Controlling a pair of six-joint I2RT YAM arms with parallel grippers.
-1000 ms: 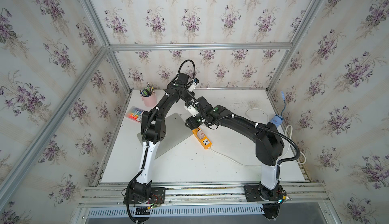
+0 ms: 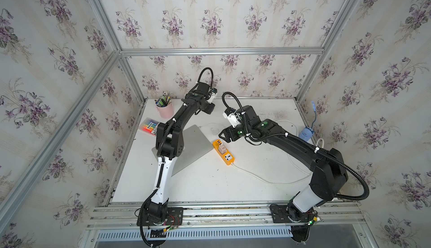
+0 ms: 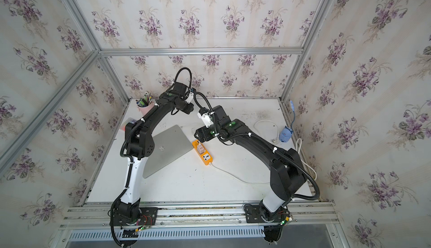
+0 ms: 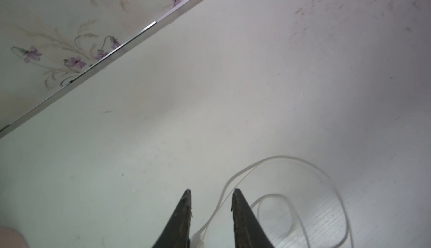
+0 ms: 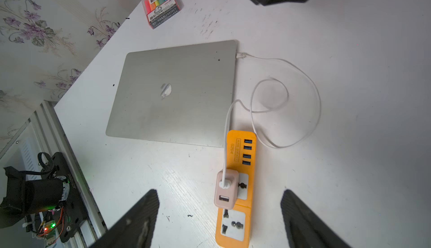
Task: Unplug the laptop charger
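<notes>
A pink charger (image 5: 226, 193) sits plugged into an orange power strip (image 5: 238, 151). Its white cable (image 5: 316, 88) loops on the table to a plug (image 5: 240, 55) at the edge of the closed silver laptop (image 5: 170, 100). My right gripper stands open above the strip, nothing between its fingers. My left gripper is open high over the back of the table, with cable beneath it and the connector partly hidden at the bottom of the left wrist view.
A pink pen cup (image 2: 164, 111) and a case of markers (image 2: 148, 125) stand at the back left. A blue lamp (image 3: 285, 134) is at the right edge. The table's middle right is clear except for white cords.
My right gripper has moved rightward from the middle.
</notes>
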